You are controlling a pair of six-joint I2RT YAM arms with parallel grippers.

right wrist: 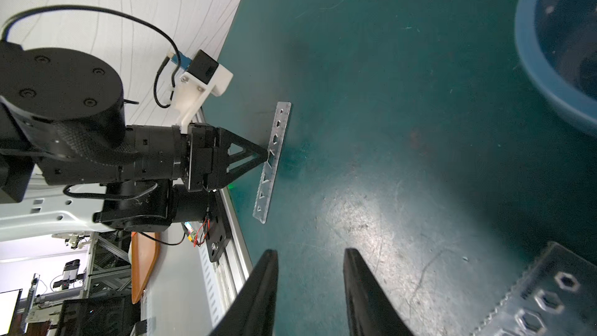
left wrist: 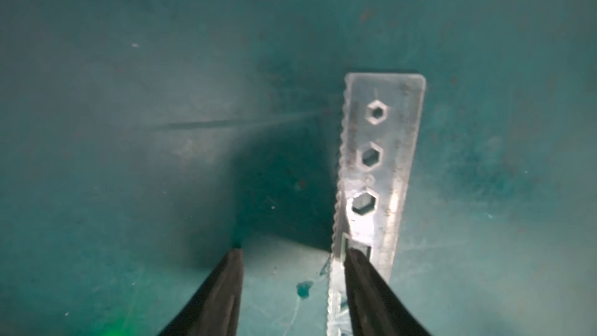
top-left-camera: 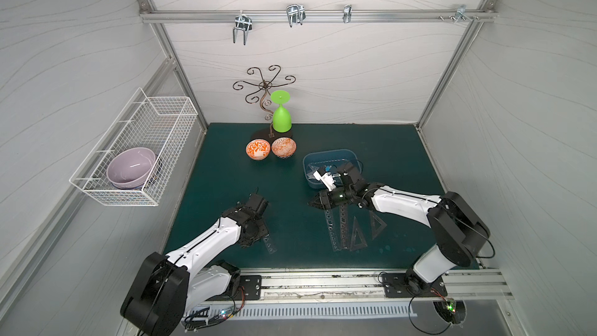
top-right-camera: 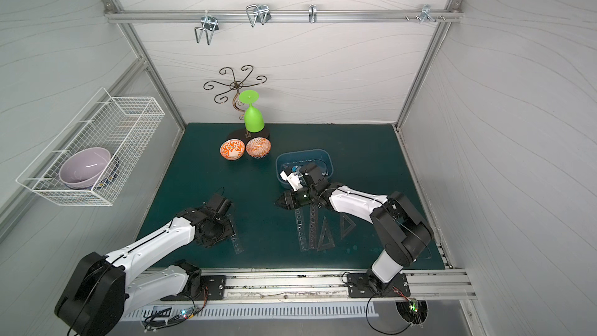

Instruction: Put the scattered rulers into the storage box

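My left gripper is open just above a clear ruler with hexagonal holes; in the left wrist view one finger overlies the ruler, the other bare table. My right gripper is open over the table, nothing between its fingers. A clear ruler lies below it at lower right. In the top views two long rulers and two triangle rulers lie on the right side. Behind them, the blue storage box holds clear pieces, partly hidden by my right arm.
Two orange bowls and a green goblet on a dark stand are at the back. A wire basket with a lilac bowl hangs on the left wall. The middle of the table is clear.
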